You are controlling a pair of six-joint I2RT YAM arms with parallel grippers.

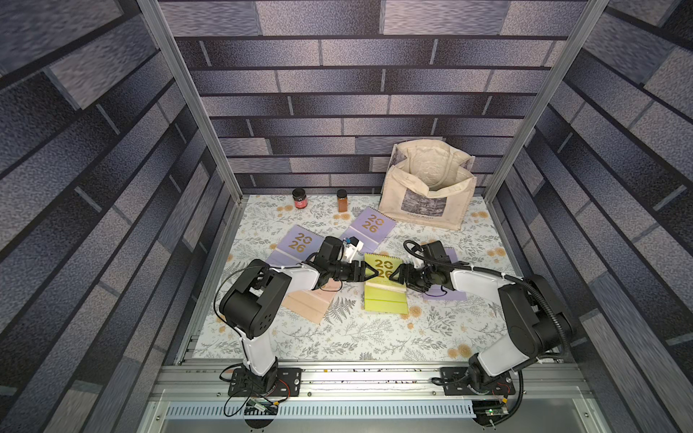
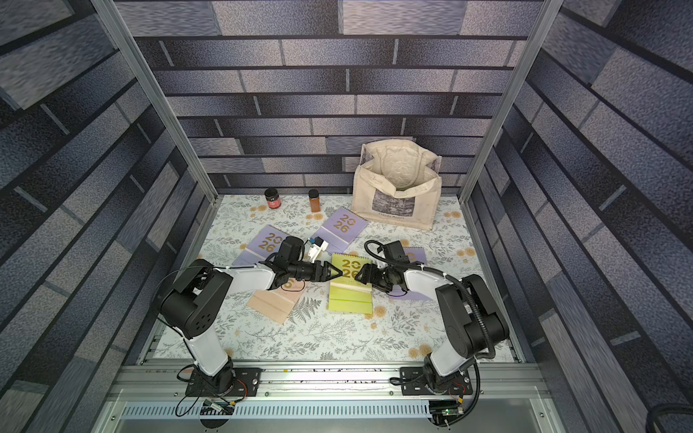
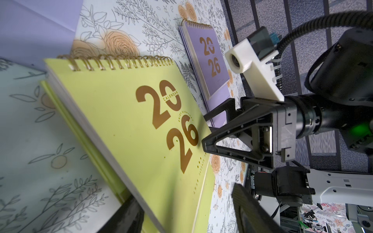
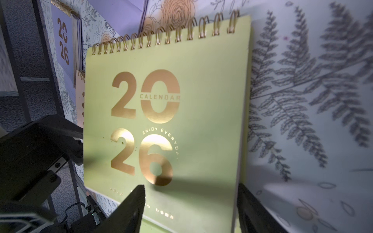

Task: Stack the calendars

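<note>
A yellow 2026 calendar [image 1: 384, 296] lies mid-table between my grippers. My left gripper is part open at one side edge of its cover; my right gripper is part open at the opposite edge, fingertips over or beside the cover. Whether either touches it, I cannot tell. Purple calendars lie at back left [image 1: 293, 241], back middle [image 1: 373, 225] and right [image 1: 451, 294], the last partly under my right arm. A peach calendar [image 1: 306, 306] is at front left, partly covered by my left arm.
A canvas tote bag [image 1: 429, 184] stands at back right. A red-labelled jar [image 1: 300, 199] and a brown bottle [image 1: 342, 202] stand at back left. The front strip of the table is clear.
</note>
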